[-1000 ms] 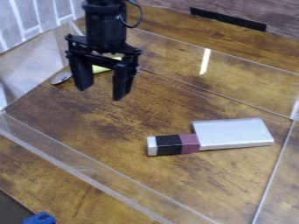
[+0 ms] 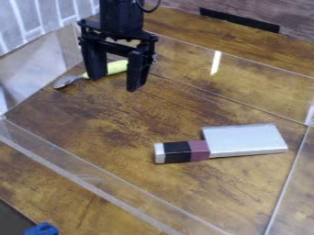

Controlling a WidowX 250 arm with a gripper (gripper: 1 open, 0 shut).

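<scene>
My black gripper (image 2: 117,72) hangs in the upper left of the camera view, its two fingers apart and pointing down, with nothing seen held between them. Behind it on the wooden surface lie a pale yellow-green object (image 2: 117,67) and a silver piece like a spoon (image 2: 64,81), both partly hidden by the gripper. At the lower right lies a flat silver cleaver-shaped object (image 2: 243,139) with a handle (image 2: 182,152) banded in black, maroon and silver.
Clear plastic walls (image 2: 98,185) bound the wooden work area. A small blue object (image 2: 40,229) sits at the bottom left corner, outside the walls. The middle of the surface is clear.
The gripper has shifted slightly up and to the right in the view from a second ago, showing more of the objects behind it. The objects on the surface look unmoved.
</scene>
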